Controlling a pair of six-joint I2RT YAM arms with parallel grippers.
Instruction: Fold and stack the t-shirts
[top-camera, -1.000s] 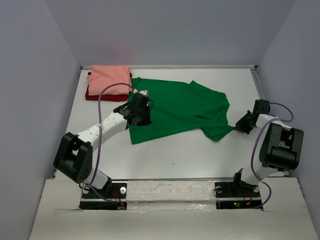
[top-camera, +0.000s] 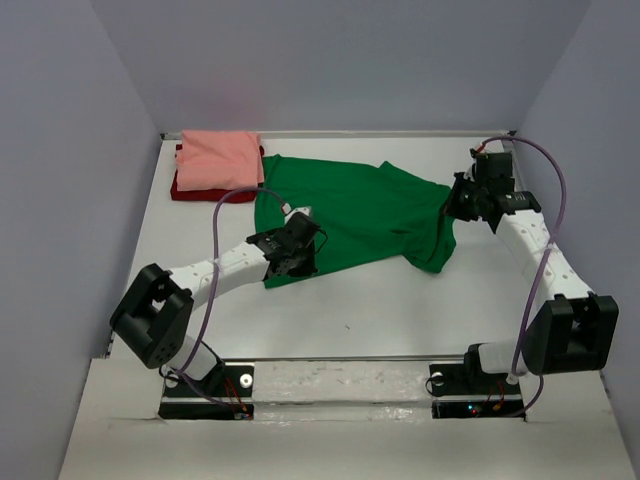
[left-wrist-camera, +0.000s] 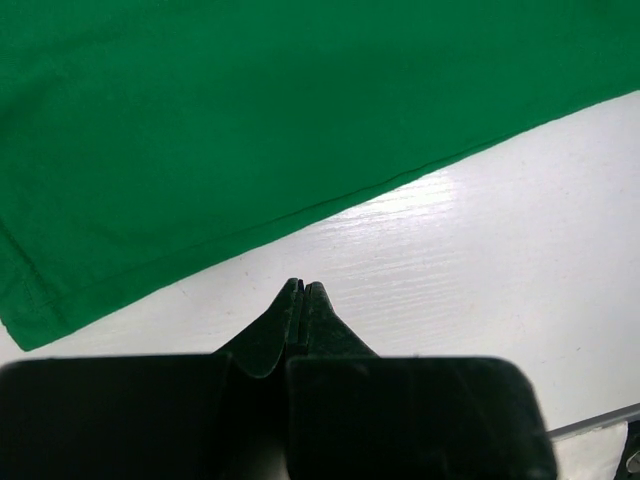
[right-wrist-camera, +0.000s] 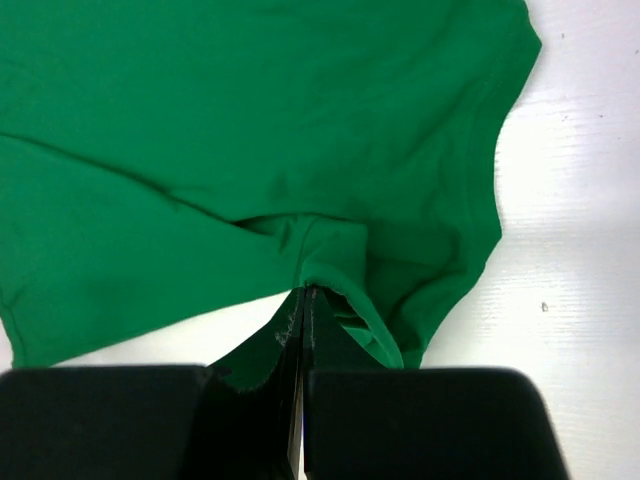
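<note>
A green T-shirt (top-camera: 340, 200) lies spread across the middle of the table, its right part bunched and folded. My left gripper is shut over the table just off the shirt's near hem, nothing showing between its fingers. My right gripper is shut at the shirt's raised right-hand fold (right-wrist-camera: 340, 260); in the top view a strip of green rises to its fingertips, so it appears to hold that edge. At the back left lies a folded pink shirt (top-camera: 218, 160) on a red one (top-camera: 210, 196).
Bare white table (top-camera: 350, 320) runs along the front and both sides of the green shirt. Grey walls stand at the back, left and right.
My right gripper has risen and moved back and left, lifting the green edge with it. My left gripper has moved toward the front and slightly right.
</note>
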